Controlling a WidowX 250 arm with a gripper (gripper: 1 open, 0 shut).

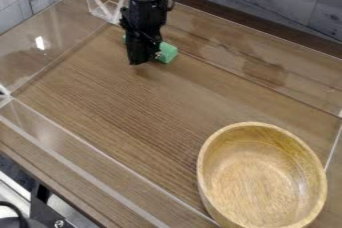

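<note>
The black robot arm reaches down from the top of the camera view to the back left of the wooden table, where its gripper [138, 48] is low over the surface. A green object [164, 53] lies right at the gripper, partly hidden behind it. Whether the fingers are open or shut on it is too small and dark to tell.
A large pale wooden bowl [262, 175] sits at the front right. The middle and left of the table [134, 122] are otherwise bare. A wall and ledge border the back right, and clear plastic shows behind the arm at the top left.
</note>
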